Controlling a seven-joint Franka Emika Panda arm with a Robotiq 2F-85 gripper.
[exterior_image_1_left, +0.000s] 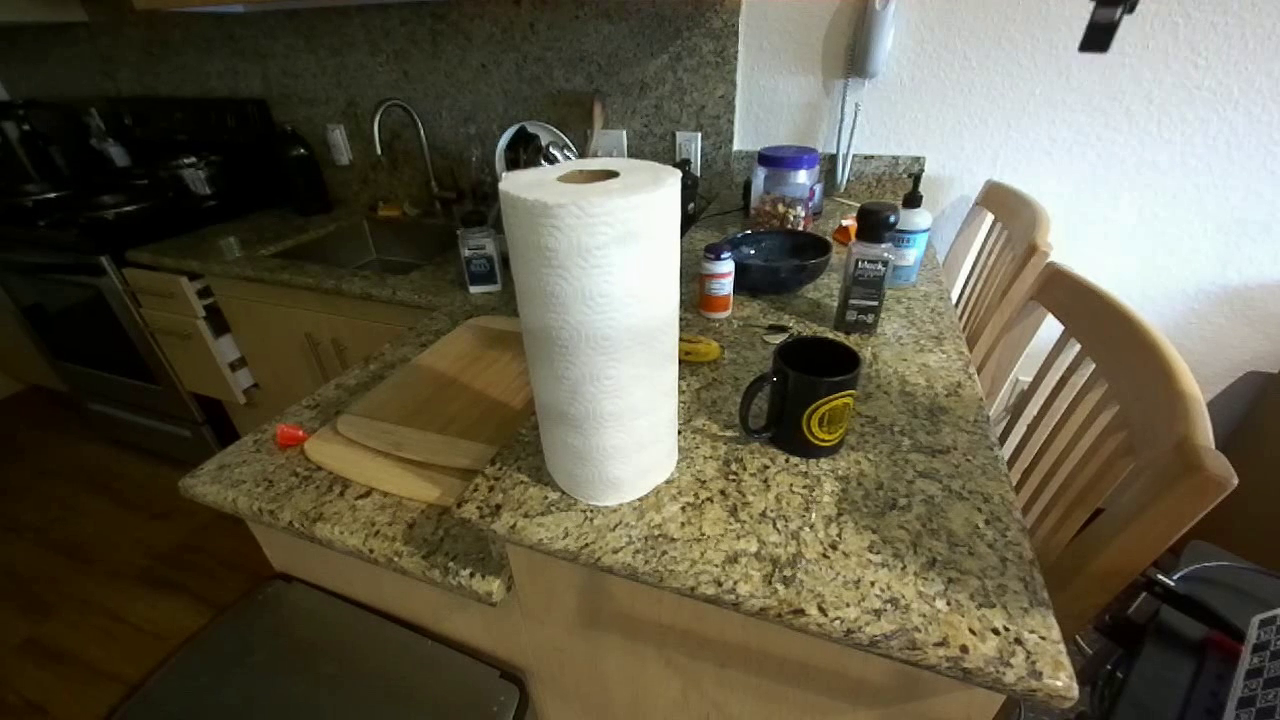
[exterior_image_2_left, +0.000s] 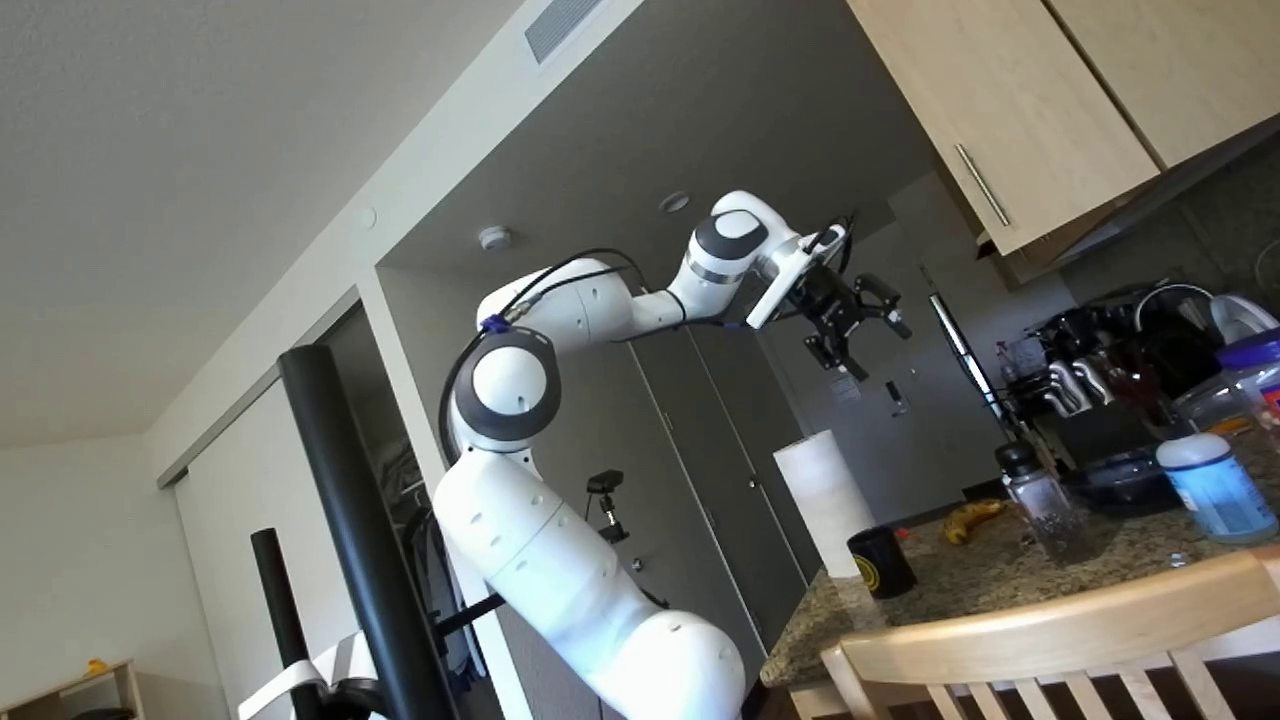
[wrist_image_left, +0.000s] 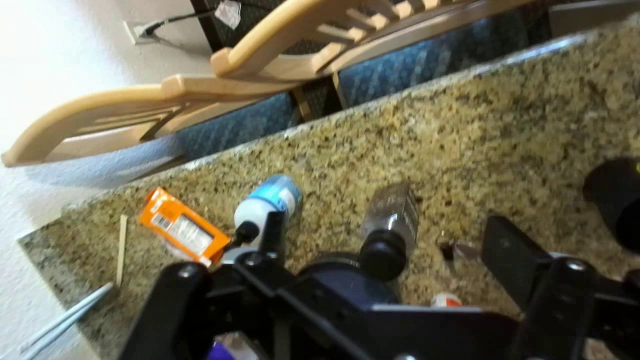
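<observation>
High above the counter, my gripper (exterior_image_2_left: 878, 348) stands open, with nothing between its fingers. In the wrist view its dark fingers (wrist_image_left: 513, 261) are spread wide over the counter. Below and between them show a black-capped pepper bottle (wrist_image_left: 393, 222) and part of a dark bowl (wrist_image_left: 345, 279). A blue and white pump bottle (wrist_image_left: 270, 201) stands near the left finger, beside an orange packet (wrist_image_left: 183, 225). The black mug (exterior_image_1_left: 816, 396) with a yellow emblem sits on the counter, right of the upright paper towel roll (exterior_image_1_left: 594, 336). A small orange and white bottle (exterior_image_1_left: 716, 282) stands beside the bowl.
Wooden chairs (exterior_image_1_left: 1110, 420) line the counter's right side. A purple-lidded jar (exterior_image_1_left: 786, 186) is at the back, and wooden cutting boards (exterior_image_1_left: 444, 390) lie on the lower left level. Bare granite (exterior_image_1_left: 768, 552) lies in front of the mug. An upper cabinet (exterior_image_2_left: 1020, 108) hangs near the arm.
</observation>
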